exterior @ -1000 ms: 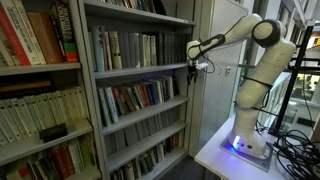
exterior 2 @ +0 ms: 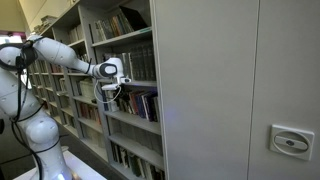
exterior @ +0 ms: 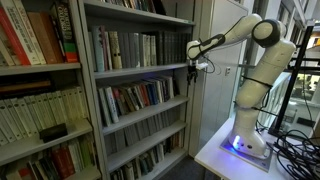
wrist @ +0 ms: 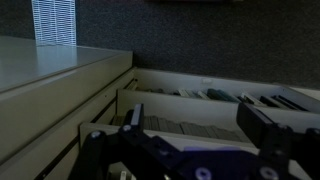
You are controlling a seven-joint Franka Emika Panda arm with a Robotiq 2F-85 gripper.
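Observation:
My white arm reaches out high toward the bookshelf, its gripper (exterior: pixel 191 77) hanging in front of the shelf's right end. Seen from the other exterior side, the gripper (exterior 2: pixel 112 92) is in front of rows of books. In the wrist view, two dark fingertips stand far apart, left and right, so the gripper is open with no object visible between them. Beyond and below them are shelf boards (wrist: pixel 225 108) with rows of book tops (wrist: pixel 190 129). From here I cannot tell how far the gripper is from the books.
The bookshelf (exterior: pixel 124 74) holds several rows of books. A plain grey panel (exterior 2: pixel 210 90) closes off its right side. The arm's base stands on a white table (exterior: pixel 225 165), whose visible top is mostly bare. Dark cables (exterior: pixel 295 150) lie in a tangle beside the base.

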